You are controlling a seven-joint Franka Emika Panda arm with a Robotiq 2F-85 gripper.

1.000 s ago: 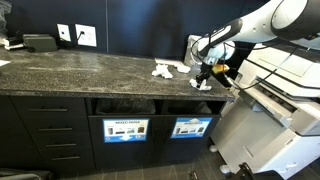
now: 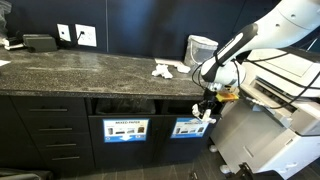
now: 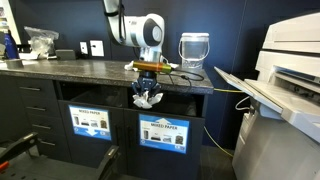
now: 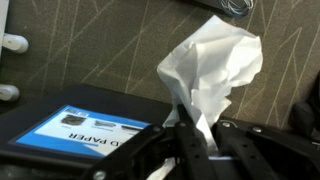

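Note:
A crumpled sheet of white paper [image 4: 212, 65] is pinched in my gripper, its loose part spreading out beyond the fingers. In exterior view 2 the gripper [image 3: 147, 91] points down below the counter's front edge, and the white paper [image 3: 147, 101] hangs at the opening of the right-hand bin, above its blue "MIXED PAPER" label [image 3: 163, 133]. From exterior view 1 the gripper [image 2: 207, 106] is likewise at the right bin's opening. How deep the paper sits relative to the bin is hard to tell.
Another white crumpled piece [image 2: 162, 71] lies on the dark countertop [image 2: 85, 75]. A clear-white bucket [image 3: 194, 47] stands behind the arm. To the left is a second bin with its own label [image 2: 125, 129]. White appliance-like panels [image 2: 265, 125] rise at the right.
My gripper has come down from above the counter to below its front edge, carrying the paper with it. The other crumpled piece on the counter has stayed put.

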